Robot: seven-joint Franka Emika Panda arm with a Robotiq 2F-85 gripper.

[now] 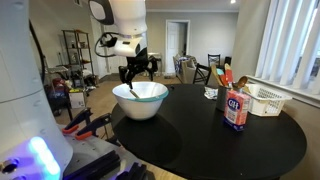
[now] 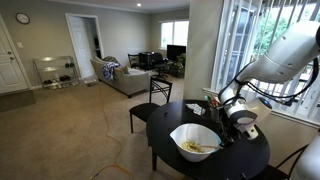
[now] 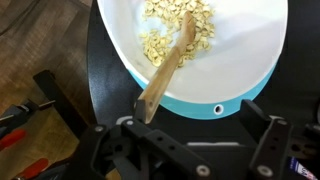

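Note:
A white bowl (image 1: 140,104) with a light blue rim stands at the near left of the black table. Loose oat-like flakes (image 3: 156,45) lie inside it. Across them rests a wooden spoon (image 3: 168,72), its handle reaching over the rim towards my gripper in the wrist view. Just above the bowl hangs my gripper (image 1: 138,76), open and pointing down. From the wrist camera, the gripper has its fingers spread wide, with the handle's end near the left one. Whether they touch is unclear.
A red and blue carton (image 1: 236,109) stands right of centre on the table (image 1: 185,135). Behind it are a dark holder with utensils (image 1: 224,92) and a white basket (image 1: 264,99). Bare table lies between bowl and carton.

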